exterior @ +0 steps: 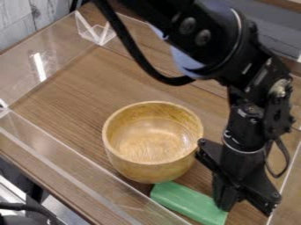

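Note:
My black gripper (221,189) is low at the lower right, its tips down at the right part of a flat green object (182,200) on the wooden floor of the workspace. The fingers look shut; whether anything is between them is hidden by the gripper body. A wooden bowl (150,136) sits just left of the gripper, above the green object.
Clear plastic walls (47,149) run along the left and front. A small clear object (97,28) stands at the back left. The wooden surface (94,88) behind and left of the bowl is free.

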